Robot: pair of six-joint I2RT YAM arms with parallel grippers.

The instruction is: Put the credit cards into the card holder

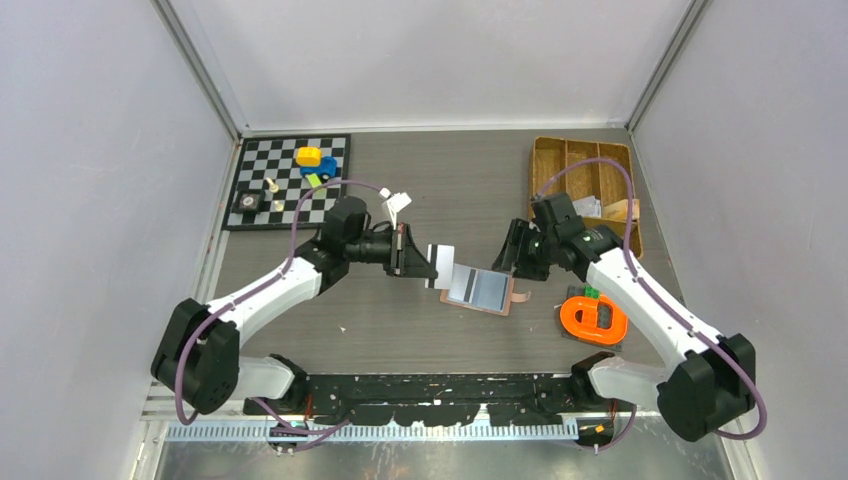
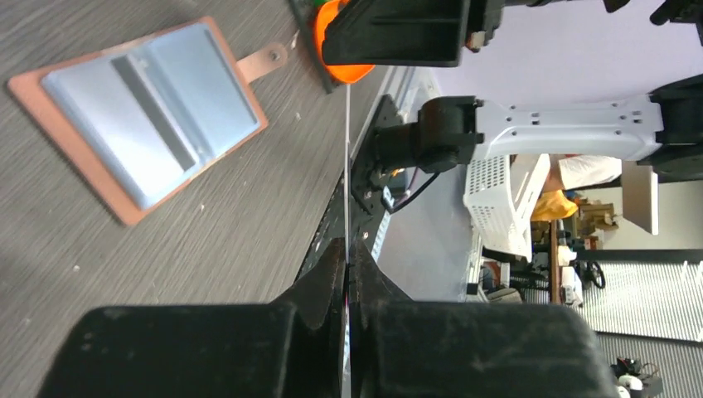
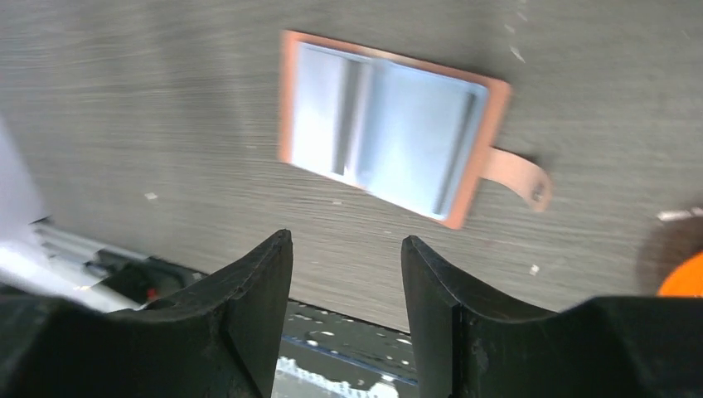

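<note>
A white card with a dark stripe [image 1: 445, 267] sticks out from my left gripper [image 1: 431, 268], which is shut on its edge. In the left wrist view the card [image 2: 347, 166] shows edge-on, as a thin line rising from between the fingertips. The brown card holder [image 1: 477, 307] lies open and flat on the table, just right of and below the card, with clear sleeves and its strap [image 3: 518, 176] to the right. Above the holder's right side is my right gripper [image 1: 507, 262]. In the right wrist view its fingers [image 3: 264, 278] stand apart with nothing between them.
A wooden compartment box [image 1: 548, 157] stands at the back right, partly behind the right arm. An orange tape dispenser [image 1: 570, 315] sits right of the holder. The chessboard [image 1: 258, 160] with toys is at the back left. Bare table lies in front of the holder.
</note>
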